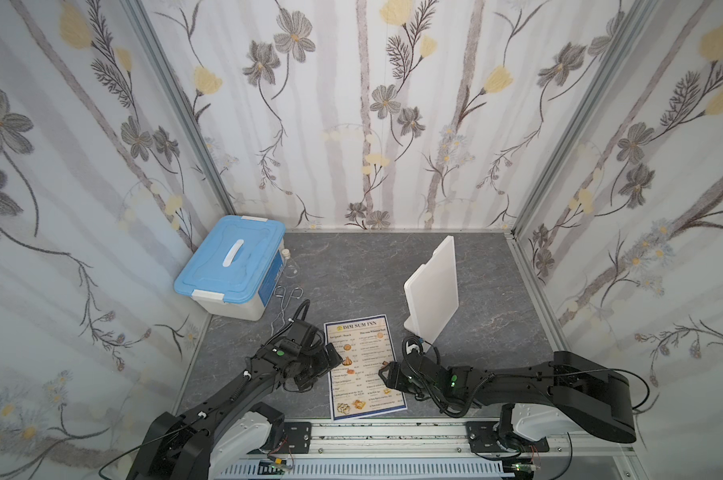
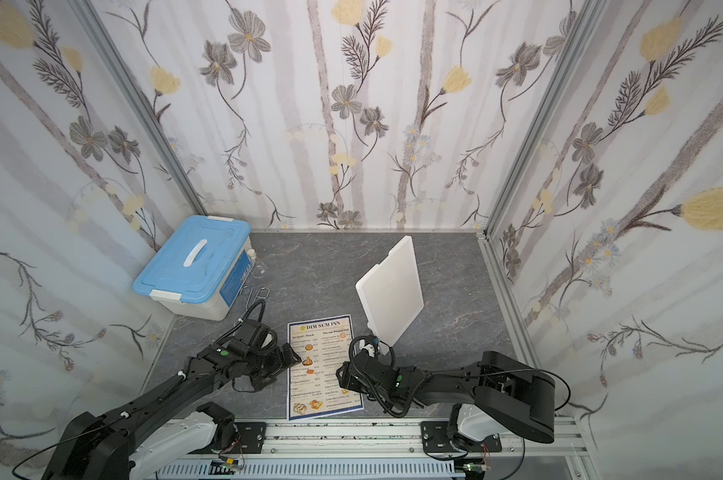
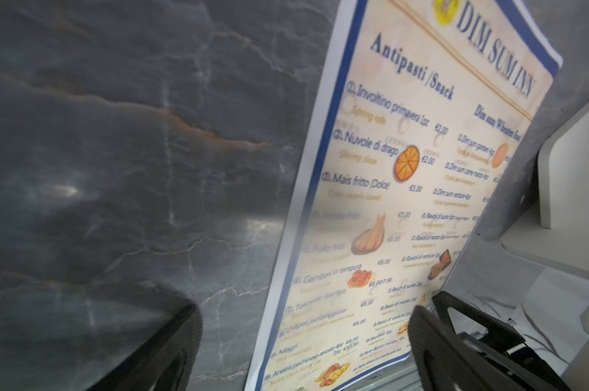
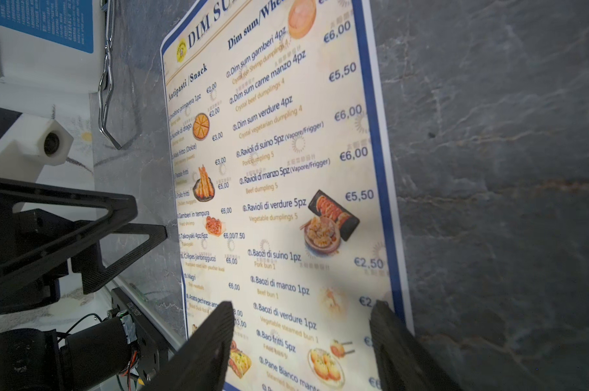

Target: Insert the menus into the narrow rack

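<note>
The printed DIM SUM INN menu (image 1: 360, 364) lies at the front middle of the table. My left gripper (image 1: 332, 356) is at its left edge, open in the left wrist view, with the sheet's edge between and beyond the fingertips. My right gripper (image 2: 344, 374) is over the menu's right side; in the right wrist view its two fingertips stand apart low over the print, and whether anything is between them is unclear. A white rack (image 1: 433, 292) stands right behind the menu, its slot not clearly visible.
A blue-lidded box (image 1: 229, 264) sits at the back left, with metal tongs (image 1: 288, 294) beside it. The grey table is clear at the back middle and right of the rack (image 2: 457, 280).
</note>
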